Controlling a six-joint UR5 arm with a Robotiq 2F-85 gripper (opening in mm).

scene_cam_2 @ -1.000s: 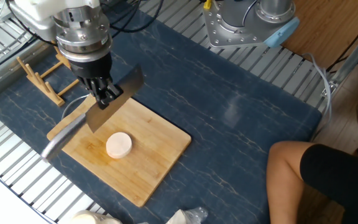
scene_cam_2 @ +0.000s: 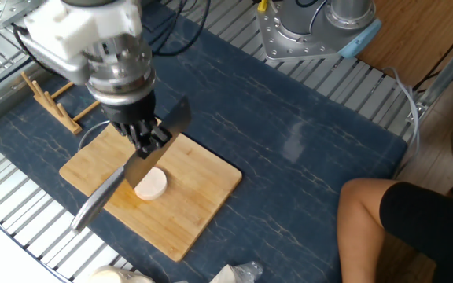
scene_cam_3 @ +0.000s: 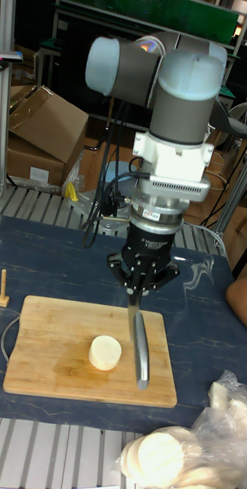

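My gripper (scene_cam_2: 149,145) is shut on a broad-bladed knife (scene_cam_2: 162,143), whose metal handle points toward the front left in exterior view 2. In exterior view 3 the gripper (scene_cam_3: 135,295) hangs above the board and the knife (scene_cam_3: 141,351) shows nearly edge-on. A pale round piece of food (scene_cam_2: 152,185) lies flat on the wooden cutting board (scene_cam_2: 195,206). From exterior view 2 the blade overlaps the upper left edge of the round piece; in exterior view 3 the knife appears to its right. I cannot tell how high the blade is above the board.
A wooden rack (scene_cam_2: 57,110) stands beyond the board's left corner. Plastic bags with pale round pieces (scene_cam_3: 160,458) lie at the front. A person's arm (scene_cam_2: 360,228) rests by the table's right side. The dark tabletop (scene_cam_2: 289,149) is clear right of the board.
In exterior view 2 my gripper and the knife have moved right and lower in the picture, and the blade has swung closer to the round piece. The board and the piece stay put.
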